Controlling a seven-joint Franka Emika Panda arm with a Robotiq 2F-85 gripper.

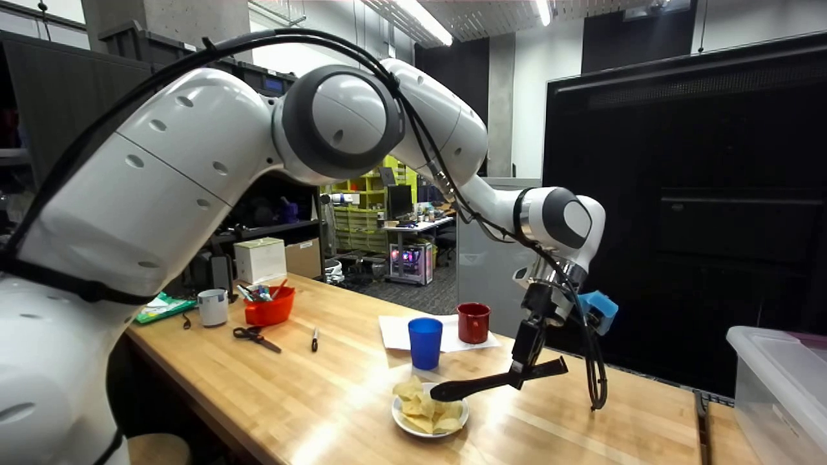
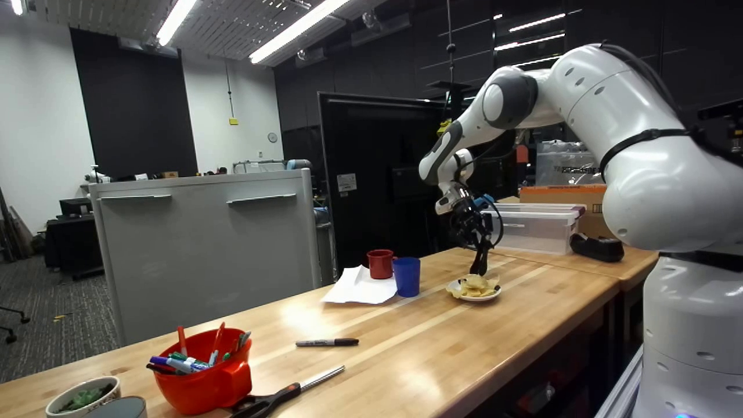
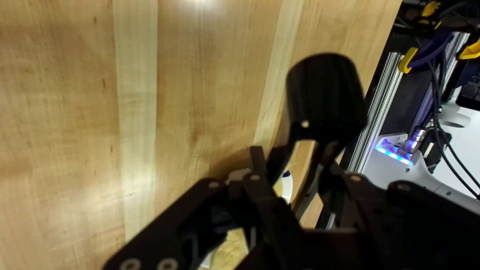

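Observation:
My gripper is shut on a long black utensil, which looks like tongs. In exterior view 1 one end of it hangs over the right edge of a small white plate, and the other end sticks out to the right. Yellow chips are heaped on the plate. A broad black part of the utensil rises past the fingers in the wrist view, with two strips running down from it between them. Whether its far end touches a chip, I cannot tell.
Behind the plate stand a blue cup and a red mug, the mug on white paper. Farther off are a marker, scissors and a red pen holder. Clear plastic bins stand beyond the gripper.

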